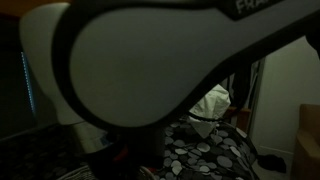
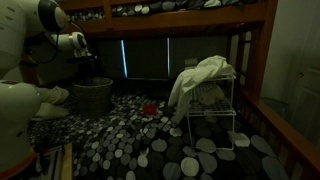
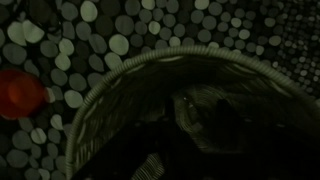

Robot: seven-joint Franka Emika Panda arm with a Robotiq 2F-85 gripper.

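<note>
In the wrist view a woven basket (image 3: 110, 85) opens up beneath my gripper, whose fingers appear only as dark shapes over its inside. Something pale and indistinct lies in the basket between and beyond those shapes; whether it is held does not show. Exterior view 2 has the same basket (image 2: 92, 100) at the left, with the gripper low over its mouth, mostly lost in shadow. A red bowl-like object (image 3: 22, 93) rests outside the basket on the patterned cloth (image 2: 175, 165). In exterior view 1 my arm (image 1: 150, 60) covers the gripper and the basket.
A wire rack (image 2: 211, 115) stands to the right of the basket in exterior view 2, with a white cloth (image 2: 200, 75) draped over it. Wooden rails (image 2: 265, 125) rise at the right. Between the red object and the rack the patterned surface is clear.
</note>
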